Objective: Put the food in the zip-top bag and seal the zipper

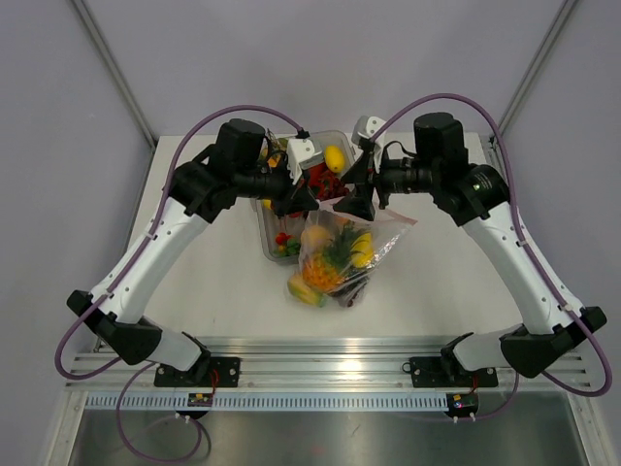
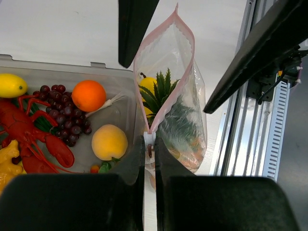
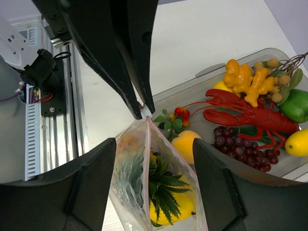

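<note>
Held up over the table is a clear zip top bag [image 1: 390,229] with a pink-edged mouth. Inside it are a spiky pineapple crown [image 2: 158,94], a yellow fruit [image 3: 173,208] and other food seen through the plastic. My left gripper is shut on the white zipper slider [image 2: 149,138] at one end of the mouth. From the opposite side my right gripper stands open, its fingers [image 2: 126,55] on either side of the gaping mouth in the left wrist view. No grip on the bag shows there.
A grey tray [image 1: 269,231] behind the bag holds a red lobster [image 3: 240,113], grapes [image 3: 245,149], an orange [image 2: 89,95], a peach [image 2: 109,142] and more food. Table to both sides is clear. Both grippers are close together.
</note>
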